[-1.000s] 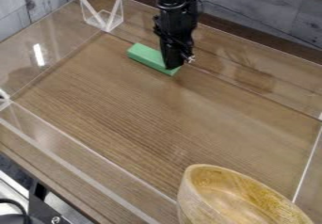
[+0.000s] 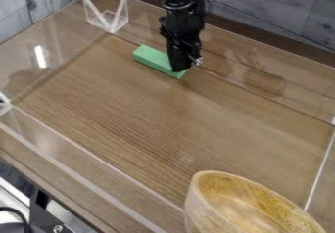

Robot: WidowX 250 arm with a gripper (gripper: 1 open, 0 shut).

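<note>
A green rectangular block (image 2: pixel 156 60) lies on the wooden table toward the back centre. My black gripper (image 2: pixel 182 59) is low at its right end, reaching down from the top of the view. The arm covers that end of the block, and I cannot make out whether the fingers are open or closed on it.
A large yellow bowl (image 2: pixel 252 209) sits at the near right edge. A clear plastic V-shaped piece (image 2: pixel 109 13) stands at the back left. The middle and left of the table (image 2: pixel 131 139) are clear. Grey walls bound the back, and dark cables lie beyond the near-left edge.
</note>
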